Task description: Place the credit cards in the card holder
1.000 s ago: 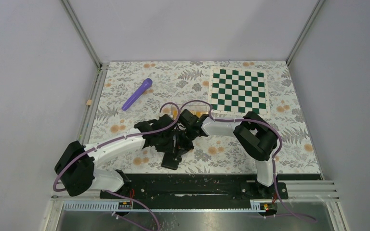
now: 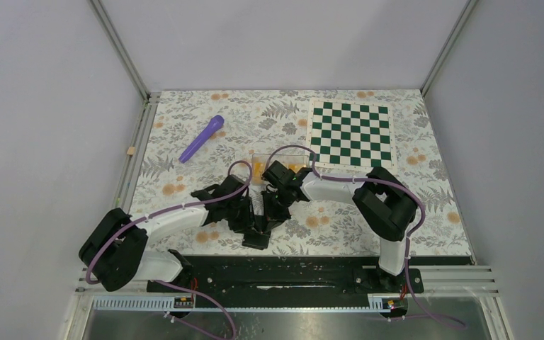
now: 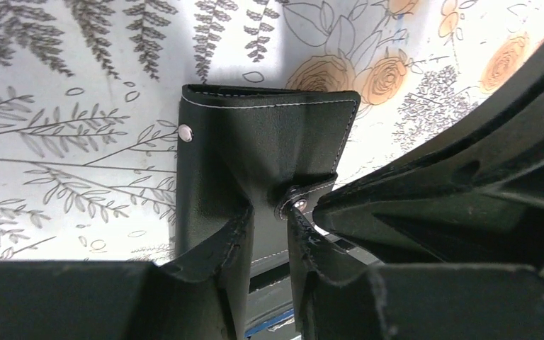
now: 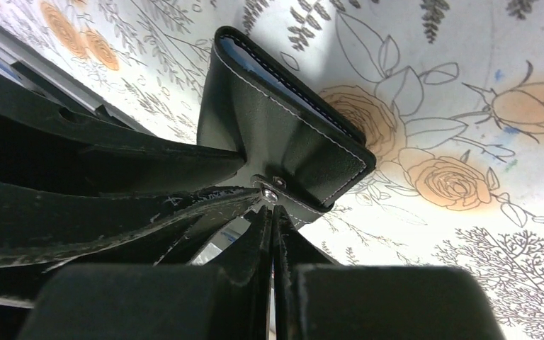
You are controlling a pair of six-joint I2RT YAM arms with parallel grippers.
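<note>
The black leather card holder (image 2: 256, 241) lies near the table's front edge, under both grippers. In the left wrist view the card holder (image 3: 248, 142) shows white stitching and a small strap with a silver stud. Slightly parted over its face are the fingers of my left gripper, open with nothing between them. The right wrist view shows the card holder (image 4: 290, 127) with a blue strip along one opened edge. My right gripper is shut beside the strap's stud, its tips close to it; whether they pinch the strap is unclear. I cannot clearly make out any credit card.
A clear box (image 2: 279, 156) stands behind the grippers. A purple microphone-shaped object (image 2: 202, 139) lies at the back left, and a green checkered board (image 2: 350, 134) at the back right. The two arms are very close together. The front right side of the table is free.
My left gripper has drawn back a little to the left, away from the right one. The card holder has shifted slightly to the right. The right arm has moved only a little.
</note>
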